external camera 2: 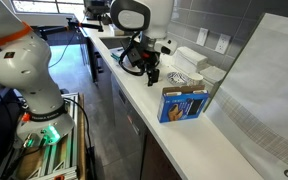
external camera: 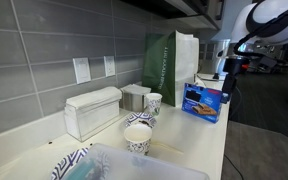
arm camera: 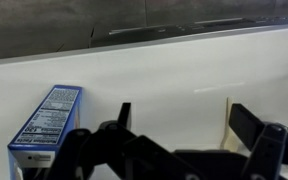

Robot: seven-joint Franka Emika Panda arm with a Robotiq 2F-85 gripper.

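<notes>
My gripper stands open above the white counter, its two dark fingers wide apart with bare countertop between them. A blue food box (arm camera: 49, 125) lies to the left of the fingers in the wrist view, apart from them. In exterior view 2 the same blue box (external camera 2: 183, 105) stands upright on the counter, and my gripper (external camera 2: 151, 79) is above and beside it. Exterior view 1 shows the box (external camera: 201, 103) in front of a tall paper bag, with the arm at the right. A thin pale stick (arm camera: 227, 125) lies near the right finger.
A patterned paper cup (external camera: 138, 138), another cup (external camera: 154, 103), a white box (external camera: 93, 112), a metal container (external camera: 135, 98) and a clear plastic bin (external camera: 134, 165) share the counter. A green-and-white bag (external camera: 172, 70) stands behind the blue box. The counter's front edge (arm camera: 164, 44) runs close by.
</notes>
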